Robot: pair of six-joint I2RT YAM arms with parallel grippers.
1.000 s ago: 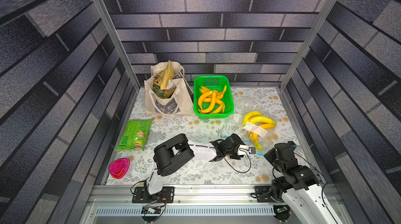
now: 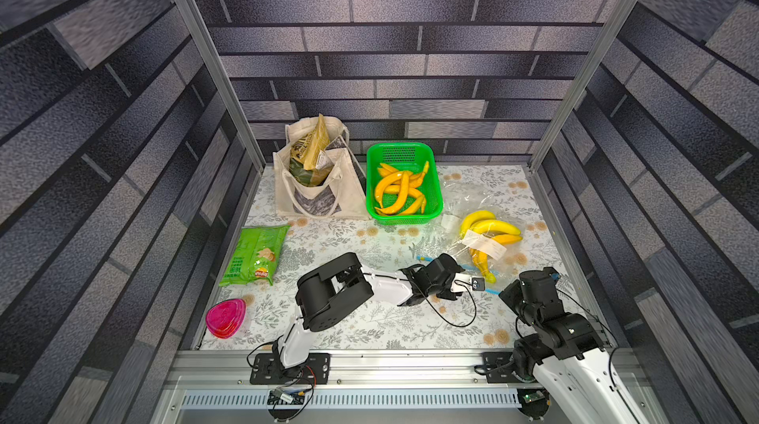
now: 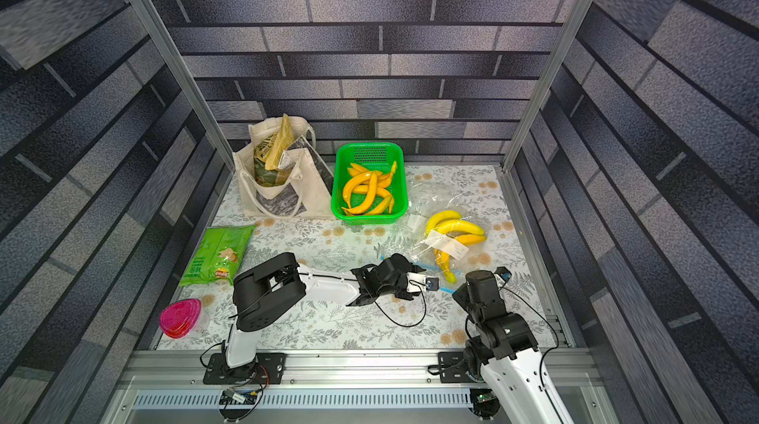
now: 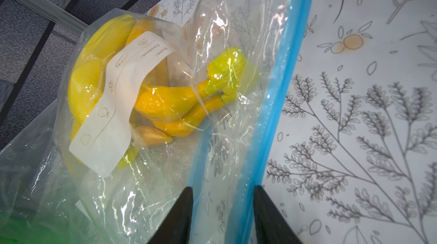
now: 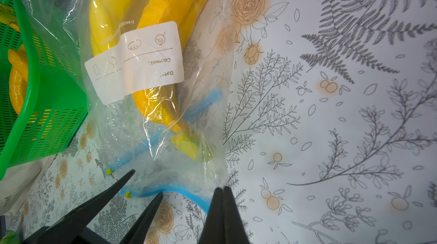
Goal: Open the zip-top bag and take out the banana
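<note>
The clear zip bag (image 2: 506, 254) lies on the table at the right with several yellow bananas (image 2: 497, 228) inside, under a white label (image 5: 136, 62). Its two blue zip strips stand apart: the near strip (image 4: 273, 121) is toward the front, the far strip (image 5: 200, 102) further in, and a banana stem points at the gap. My left gripper is part open at the bag's mouth, fingers spread to either side of the near strip's left part. My right gripper is shut at that strip's right end, which disappears at its fingertips.
A green basket (image 2: 369, 186) with several bananas stands behind and left of the bag. A tote bag (image 2: 348, 178) is further left. A green snack packet (image 2: 257, 254) and a pink container (image 2: 225, 317) lie at the far left.
The left arm has shifted very slightly, its elbow a little to the right. The right arm, the bag and the bananas look unmoved.
</note>
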